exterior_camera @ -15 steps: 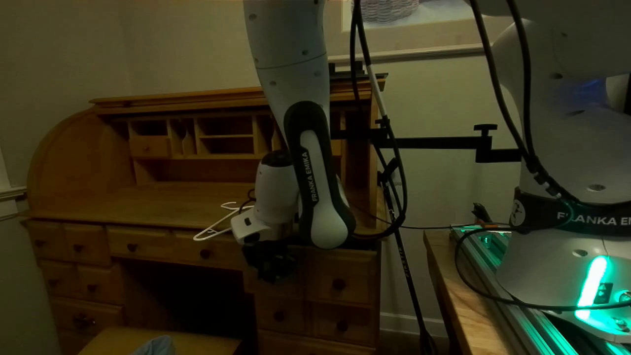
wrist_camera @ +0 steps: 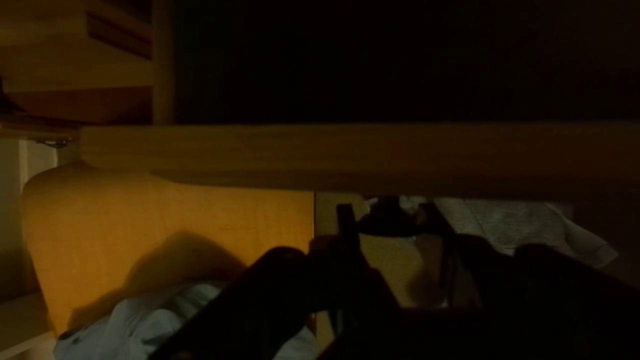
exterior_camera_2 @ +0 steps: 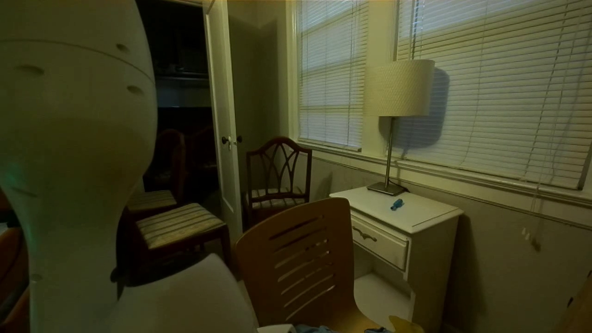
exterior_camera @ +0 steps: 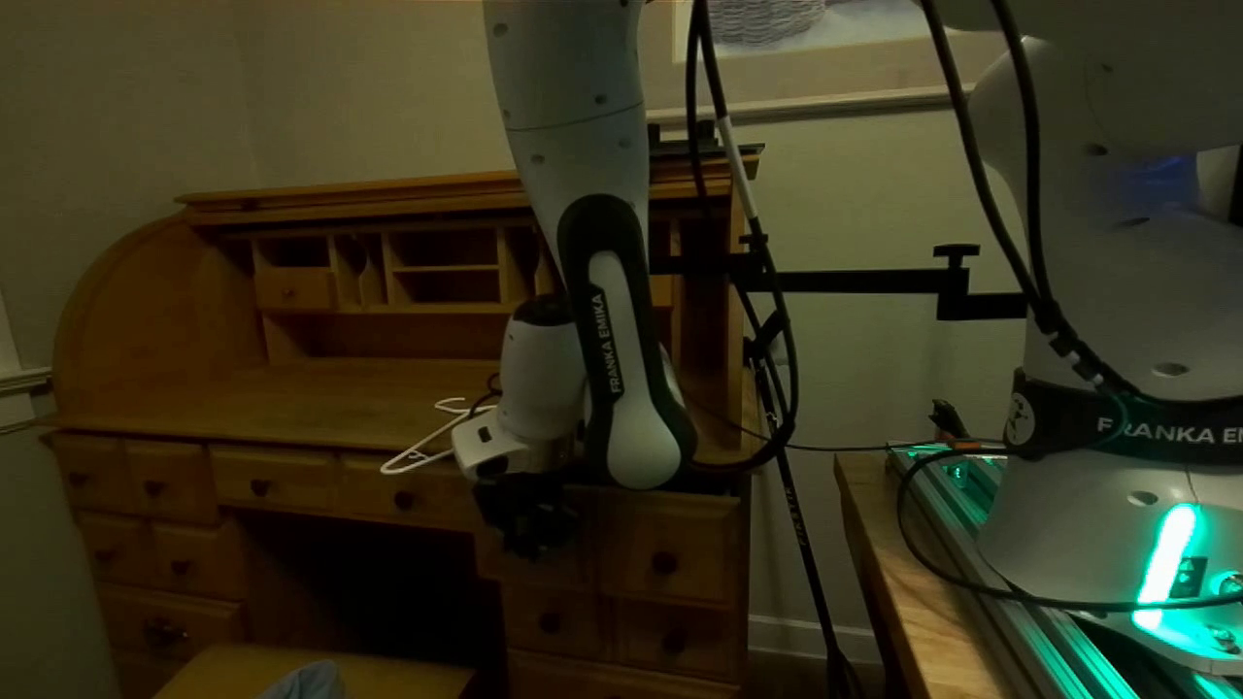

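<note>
In the wrist view my gripper is shut on a dark round knob (wrist_camera: 388, 210), with one finger on either side of it. The knob sits at the drawer front, whose wooden top edge (wrist_camera: 360, 153) crosses the view. Behind that edge the drawer's inside is too dark to make out. From outside, my gripper (exterior_camera: 533, 534) is a dark shape before the left part of the desk's upper right drawer (exterior_camera: 629, 542), hiding the knob there. This drawer stands partly out, with a dark gap above its front.
A white hanger (exterior_camera: 425, 449) lies over the roll-top desk's front edge (exterior_camera: 291, 433). Below my gripper are a wooden chair (wrist_camera: 180, 222) and grey-blue cloth (wrist_camera: 144, 318). A white side table (exterior_camera_2: 372, 208) with a lamp (exterior_camera_2: 399, 89) stands by the windows.
My arm and gripper have shifted very slightly left and outward. The drawer front has moved slightly with them.
</note>
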